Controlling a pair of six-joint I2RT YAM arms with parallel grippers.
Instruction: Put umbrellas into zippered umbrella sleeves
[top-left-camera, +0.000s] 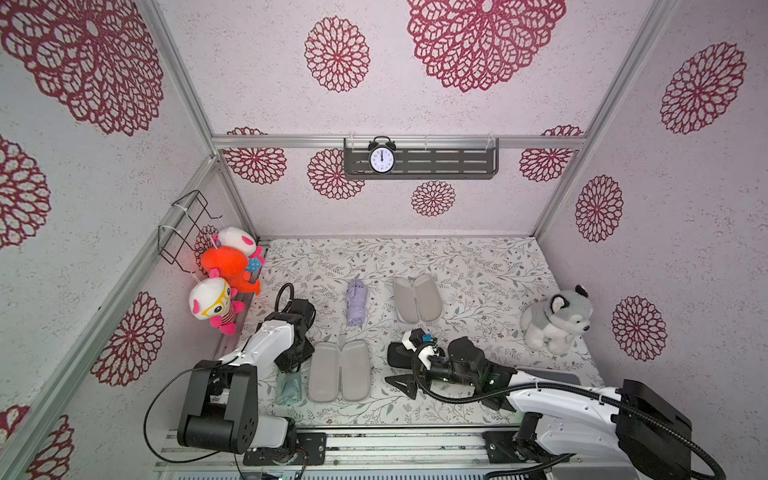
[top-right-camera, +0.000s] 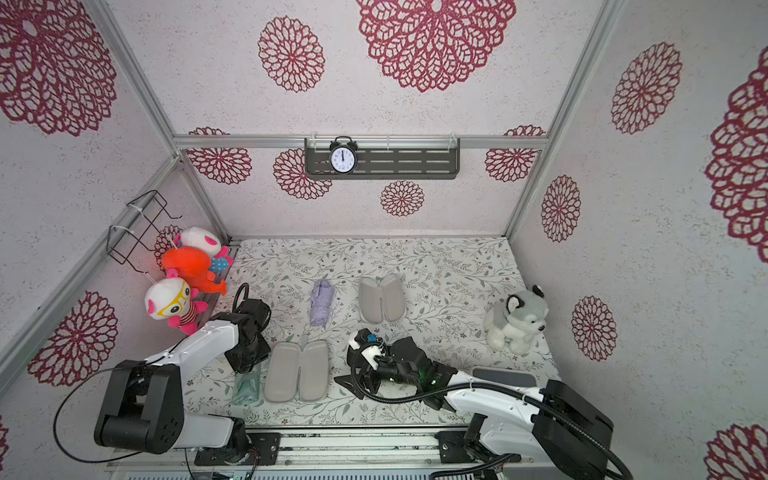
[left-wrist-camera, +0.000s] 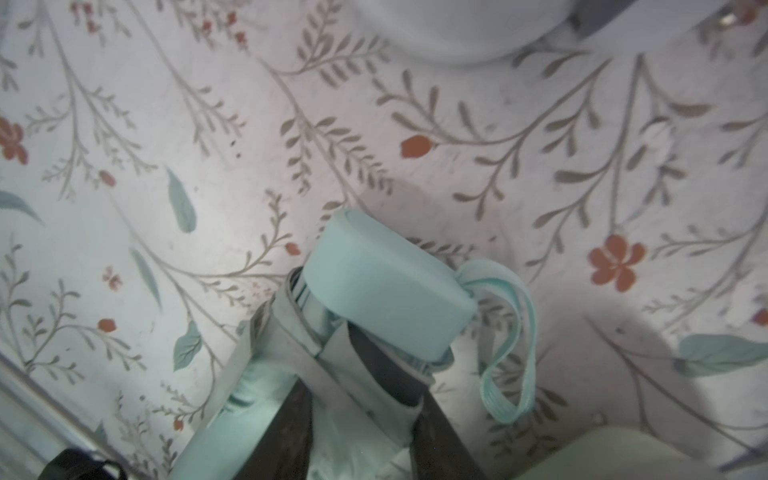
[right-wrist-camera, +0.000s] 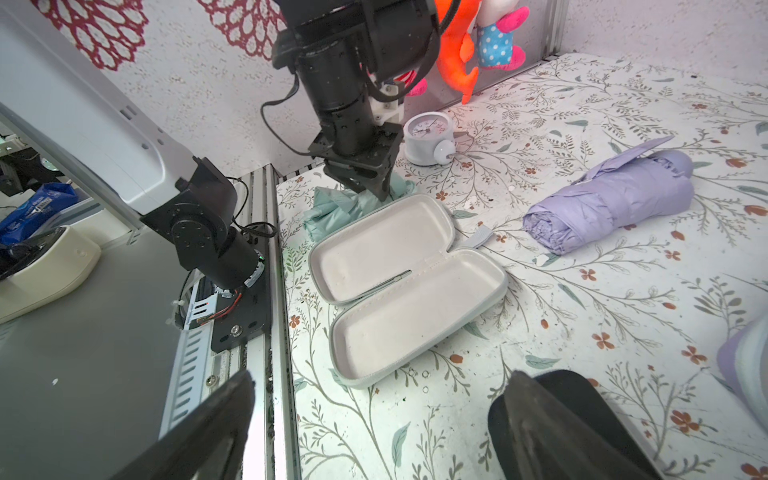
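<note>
My left gripper is down over the folded mint umbrella (left-wrist-camera: 384, 288) at the front left, its fingertips on the fabric; whether they grip it is unclear. A strap loop lies beside the umbrella. Just right of it an open grey zippered case (top-left-camera: 324, 372) lies flat. Behind them is a rolled lavender umbrella (top-left-camera: 357, 301), with a second open grey case (top-left-camera: 406, 300) to its right. My right gripper stands open above the front middle, over the table near a black case (right-wrist-camera: 552, 416).
A grey husky toy (top-left-camera: 558, 320) sits at the right, and plush toys (top-left-camera: 228, 272) hang by the left wall. A white round object (right-wrist-camera: 424, 140) stands behind the mint umbrella. The back of the table is mostly clear.
</note>
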